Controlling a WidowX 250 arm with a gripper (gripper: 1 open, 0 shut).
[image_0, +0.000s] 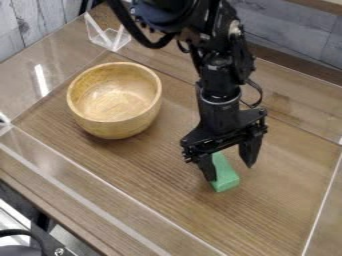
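A black robot arm reaches down from the top centre to its gripper, whose two fingers are spread apart over a green block on the wooden table. The block's upper part is partly hidden behind the left finger. Whether the fingers touch it I cannot tell.
A tan bowl sits to the left of the arm. A clear plastic object stands at the back left. Dark cables lie at the bottom left edge. The right and front of the table are clear.
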